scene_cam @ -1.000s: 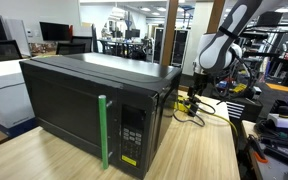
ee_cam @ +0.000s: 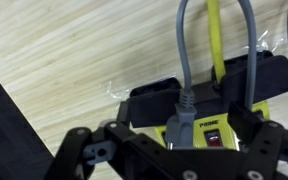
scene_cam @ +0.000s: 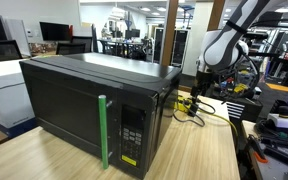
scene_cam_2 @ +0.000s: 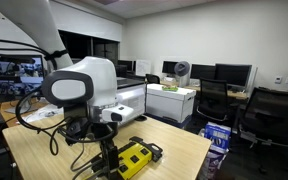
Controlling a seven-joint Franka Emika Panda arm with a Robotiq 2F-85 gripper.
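Observation:
A yellow-and-black power strip (ee_cam: 212, 131) marked PRIME lies on the light wooden table, with a grey plug (ee_cam: 185, 120) and its cord running up from it. My gripper is open above the strip, one dark finger on each side of the plug. Whether the fingers touch anything cannot be told. In exterior view 2 the strip (scene_cam_2: 134, 160) shows beside the gripper, which points down at the tabletop. A yellow cord (ee_cam: 216, 42) also crosses the wrist view.
A large black microwave (scene_cam: 74, 95) with a green strip on its door (scene_cam: 103, 130) stands on the table close to the arm. Loose cables loop around the strip. Bare table (scene_cam_2: 179, 142) lies on the strip's far side.
The arm has shifted only slightly near the power strip. The microwave and the table have not moved.

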